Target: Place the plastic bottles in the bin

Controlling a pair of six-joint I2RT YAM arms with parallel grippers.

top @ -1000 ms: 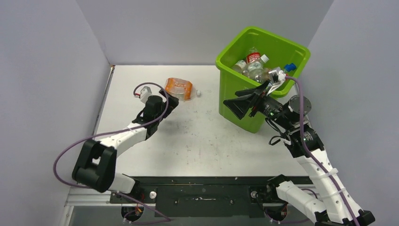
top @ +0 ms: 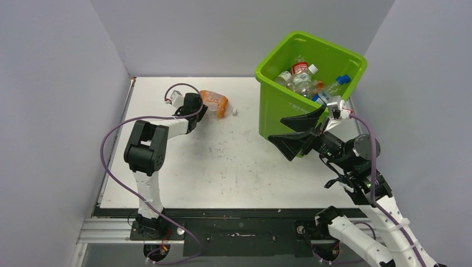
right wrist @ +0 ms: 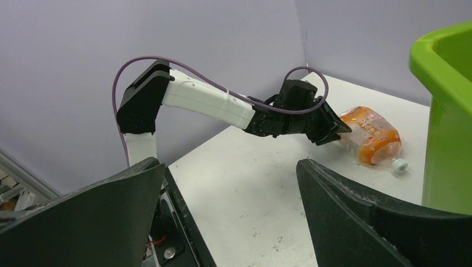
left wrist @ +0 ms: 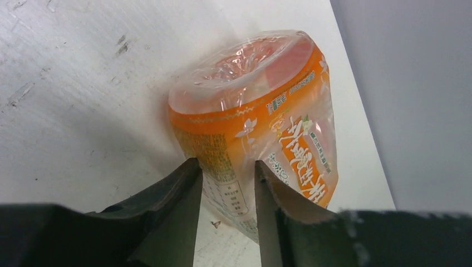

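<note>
A clear plastic bottle with an orange label [top: 215,104] lies on its side near the back of the white table, its white cap [top: 235,111] pointing right. My left gripper is at the bottle's left end, with its fingers part open. In the left wrist view, part of the labelled bottle [left wrist: 261,122] shows in the gap between the fingertips; whether they touch it I cannot tell. The green bin [top: 273,105] stands at the back right. Just in front of it, my right gripper [top: 278,133] is held open and empty.
Several bottles lie inside the bin, among them one with a red label [top: 299,67] and one with a blue cap [top: 343,79]. Walls enclose the table at the back and sides. The white table [top: 228,167] is bare in its middle and front.
The left gripper has moved back and slightly right, up to the bottle. The right gripper shifted a little right and forward, its fingers spreading wider. The bottle looks nearly unmoved.
</note>
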